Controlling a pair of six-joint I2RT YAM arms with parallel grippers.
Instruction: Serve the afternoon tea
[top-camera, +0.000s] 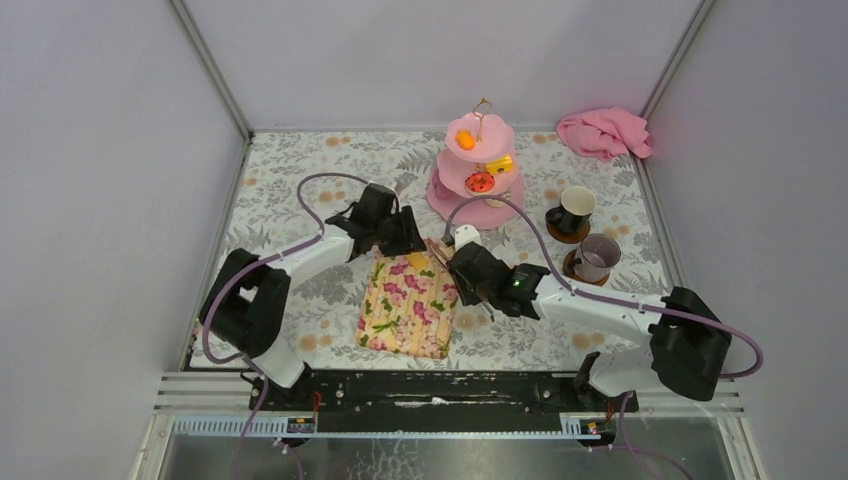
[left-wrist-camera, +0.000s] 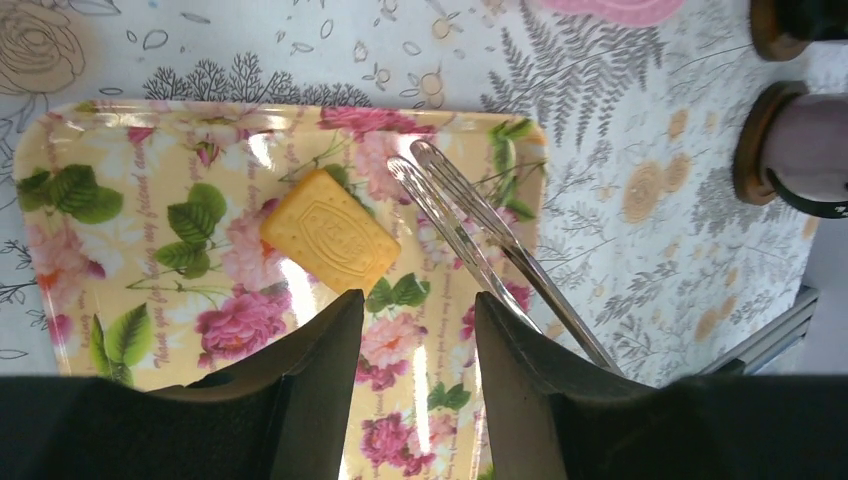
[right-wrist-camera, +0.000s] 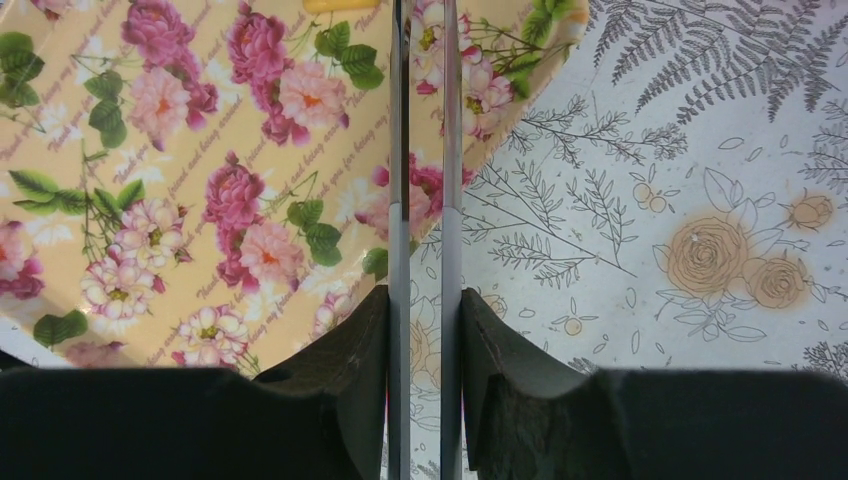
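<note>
The floral tray (top-camera: 400, 320) lies at the front middle, a rectangular biscuit (left-wrist-camera: 330, 230) near its back edge. My left gripper hangs over it, fingers apart with nothing visible between them. My right gripper is shut on long silver tongs, which reach over the tray's right part, their tips just right of the biscuit in the left wrist view.
A pink three-tier stand (top-camera: 450, 205) with treats stands behind the tray. Two cups (top-camera: 581, 200) (top-camera: 598, 255) on coasters are at the right, a pink cloth (top-camera: 600, 130) at back right. The table's left part is clear.
</note>
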